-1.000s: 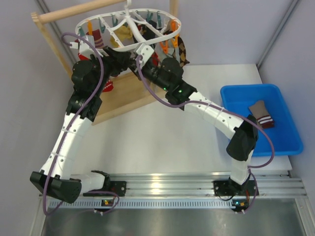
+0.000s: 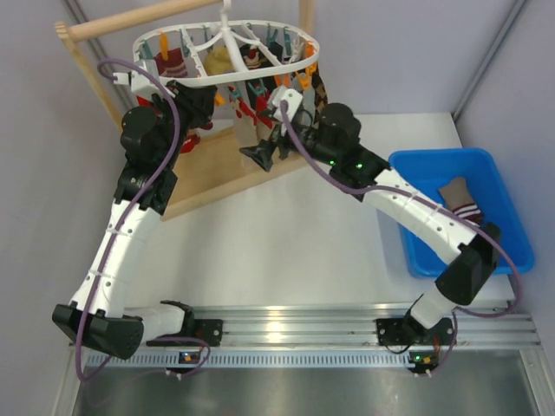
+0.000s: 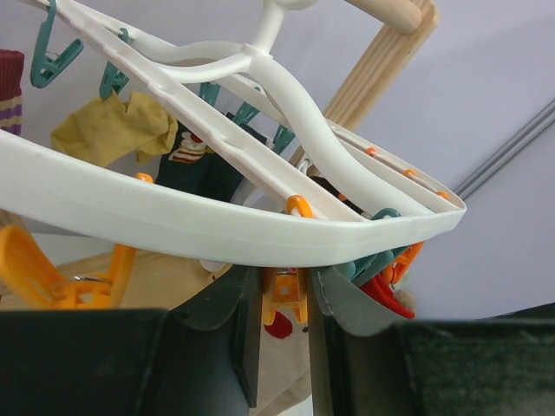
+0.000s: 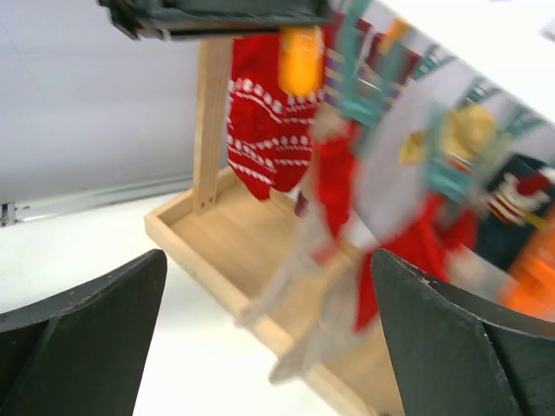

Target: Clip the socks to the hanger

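The white round hanger point(image 2: 227, 78) hangs from a wooden frame, with several socks on its clips. Under its near rim my left gripper is shut on an orange clip point(image 3: 285, 288). Nothing shows that any sock is in that clip. My right gripper stands open below and right of the hanger, its fingers empty. Hanging socks include a red patterned one point(image 4: 273, 113), a yellow one point(image 3: 113, 130) and a dark one point(image 3: 201, 169). A brown sock with dark red and white stripes point(image 2: 460, 199) lies in the blue bin point(image 2: 442, 155).
The wooden frame's base point(image 2: 212, 178) lies under the hanger. White table point(image 2: 277, 251) is clear in front of it. Hanging red and pale socks point(image 4: 334, 182) are close beyond the right fingers, blurred.
My right gripper has drawn away from the left one, toward the right and front, and is clear of the near rim. The left arm has shifted slightly.
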